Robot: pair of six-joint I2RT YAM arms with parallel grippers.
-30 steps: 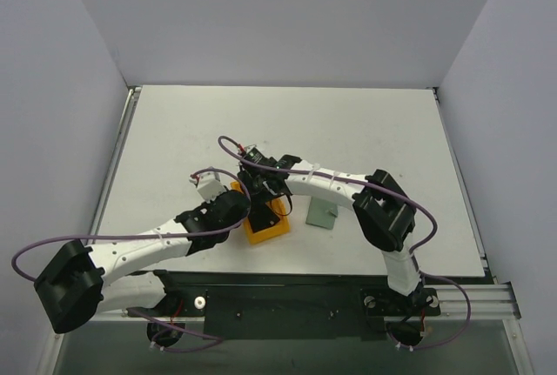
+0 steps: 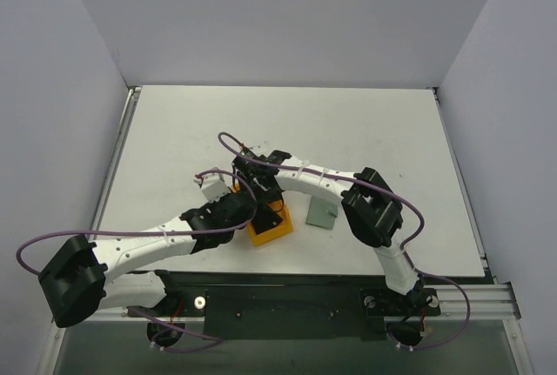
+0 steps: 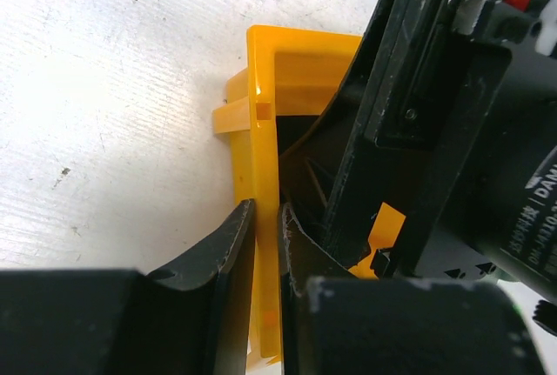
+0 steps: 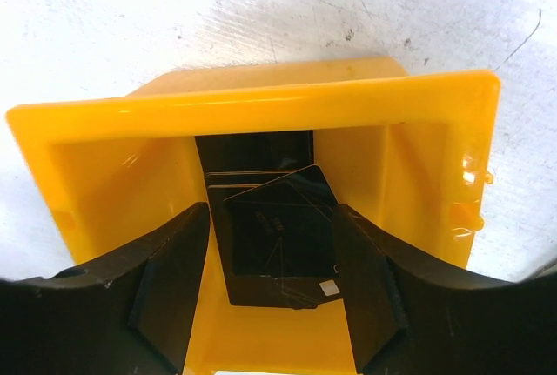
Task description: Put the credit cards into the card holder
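In the left wrist view my left gripper is shut on the side wall of a yellow bin [image 3: 265,149]. Black cards [image 4: 278,227] lie overlapping inside that bin, the uppermost one turned askew. My right gripper stands open over the bin, its fingers [image 4: 178,257] spread to either side of the cards; whether they touch cannot be told. From above, the arms partly cover the bin [image 2: 271,234]. A flat grey-green object [image 2: 322,213], possibly the card holder, rests on the table to the right of the bin.
The right gripper's body [image 3: 444,131] sits close beside the left fingers over the bin. Behind the arms, the white table [image 2: 348,118] is clear, and its far right side is empty too.
The left gripper and the yellow bin have shifted slightly to the right. My right arm has moved a little to the left over the bin. The grey-green object has stayed put.
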